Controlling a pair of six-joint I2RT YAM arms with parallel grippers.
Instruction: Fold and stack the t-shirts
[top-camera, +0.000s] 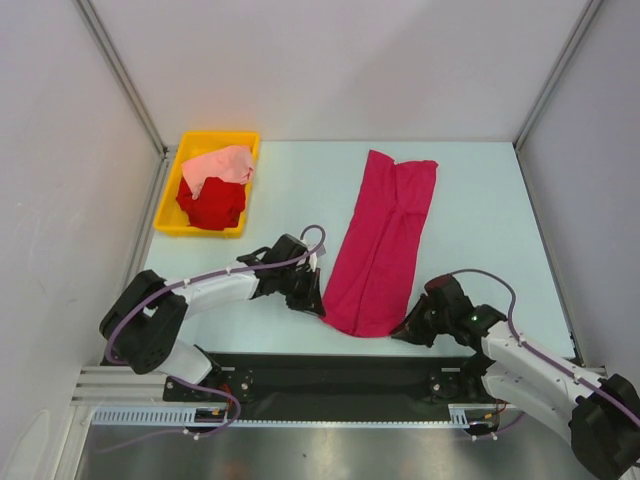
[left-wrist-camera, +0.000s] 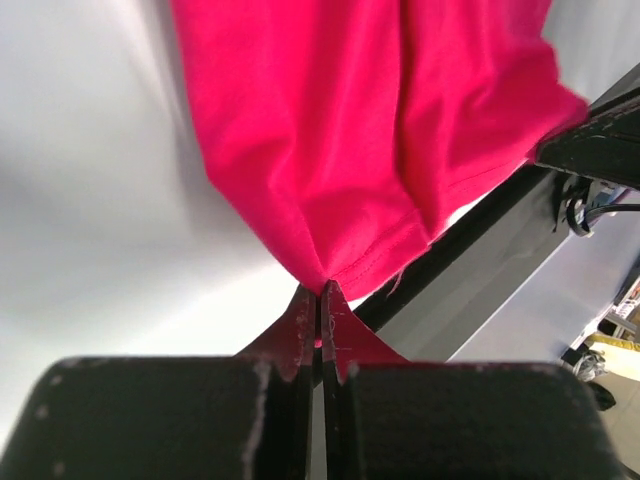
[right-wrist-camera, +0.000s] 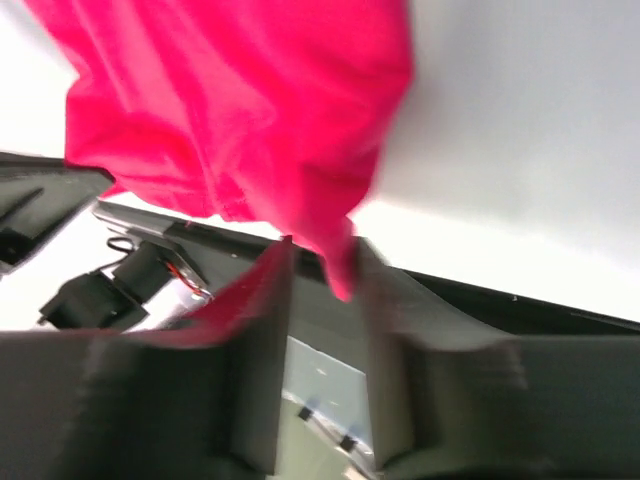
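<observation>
A crimson t-shirt (top-camera: 376, 250) lies lengthwise down the table as a long, narrow strip. Its near-left corner is pinched by my left gripper, which is shut on the cloth. At the near-right corner, my right gripper has its fingers apart, blurred by motion, with a tip of the t-shirt (right-wrist-camera: 240, 110) hanging in the gap. Between the two hands the near edge sags and bunches a little. In the top view both grippers sit close to the table's front edge, the left (top-camera: 321, 314) a little farther back than the right (top-camera: 395, 334).
A yellow bin (top-camera: 168, 205) at the back left holds a pink cloth (top-camera: 220, 165) and a red cloth (top-camera: 214, 205). White table (top-camera: 490, 220) is bare on both sides of the t-shirt. A dark rail (top-camera: 330, 368) runs along the front edge.
</observation>
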